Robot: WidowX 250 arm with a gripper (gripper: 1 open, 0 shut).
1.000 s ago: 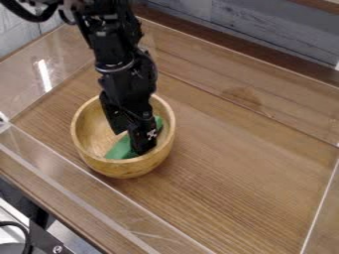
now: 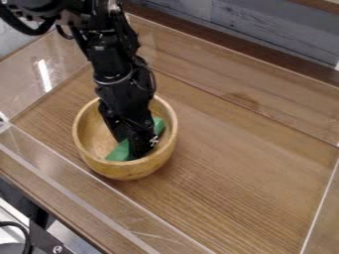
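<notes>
A light wooden bowl point(image 2: 103, 156) sits on the table at the left of centre, near the front edge. Inside it lies a green object point(image 2: 119, 152), partly hidden by the black gripper point(image 2: 138, 138). The gripper reaches down from the top left into the bowl, its fingertips at the green object toward the right side of the bowl. Whether it grips the object or how wide it stands cannot be seen clearly.
The bare wooden table point(image 2: 245, 174) is free to the right and behind. A grey plank wall point(image 2: 252, 30) runs along the back. The table's edge and dark items lie at the lower left.
The gripper has shifted slightly within the bowl, its fingers lower over the green object. The bowl stays about where it was.
</notes>
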